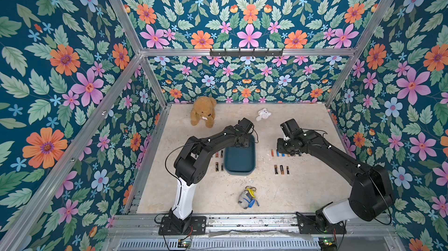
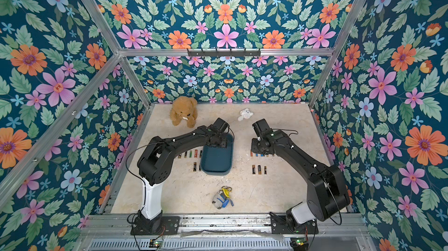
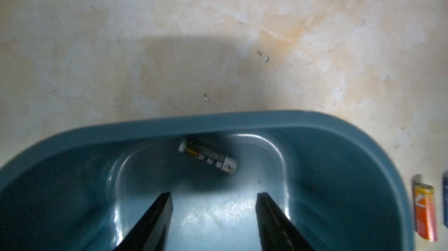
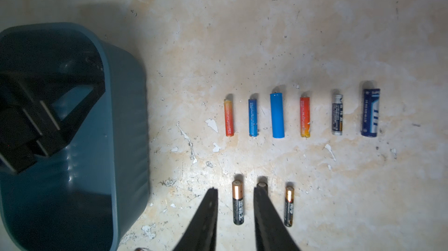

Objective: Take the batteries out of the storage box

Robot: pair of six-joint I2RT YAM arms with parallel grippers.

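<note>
The teal storage box [image 1: 239,172] stands mid-table. One battery [image 3: 208,155] lies on its floor, close to the far wall in the left wrist view. My left gripper is open over the box, its fingers apart and nothing between them; the battery lies ahead of the tips. My right gripper is partly open above the table, right of the box. Below it in view stand out a gold-topped battery [image 4: 238,203] and another gold-topped battery [image 4: 288,206], lying on the table; a third is partly hidden behind a finger.
A row of several batteries, including a blue one [image 4: 277,115], lies right of the box. More lie left of it, among them an orange battery [image 3: 425,211]. A brown teddy [image 1: 203,111], a white plush [image 1: 263,113] and a grey-yellow toy [image 1: 248,197] sit around the table.
</note>
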